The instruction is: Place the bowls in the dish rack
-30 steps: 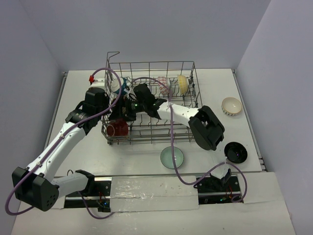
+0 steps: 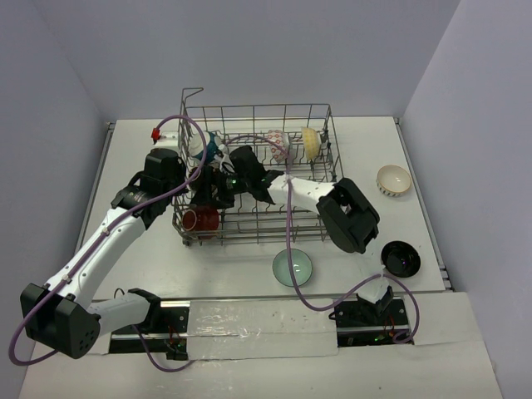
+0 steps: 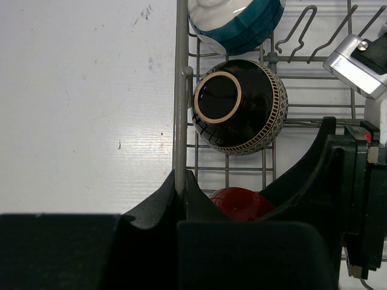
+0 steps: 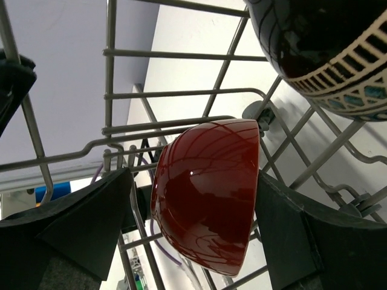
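The dish rack is a grey wire frame on the white table. A glossy red bowl stands on its side in the rack's front left corner. My right gripper is open, with its fingers on either side of that bowl; a gap shows on the left. My left gripper is shut on the rack's left rim wire. Behind the red bowl, a black patterned bowl leans in the rack, with a teal-and-white bowl further back. Pink-patterned and yellow bowls stand in the back row.
On the table in front of the rack lies a green bowl. A cream bowl and a small black bowl are at the right. The rack's front right part looks free, partly covered by my right arm.
My right gripper has moved slightly toward the front, over the red bowl, and that bowl appears very slightly shifted. The left arm keeps its place at the rack's left side.
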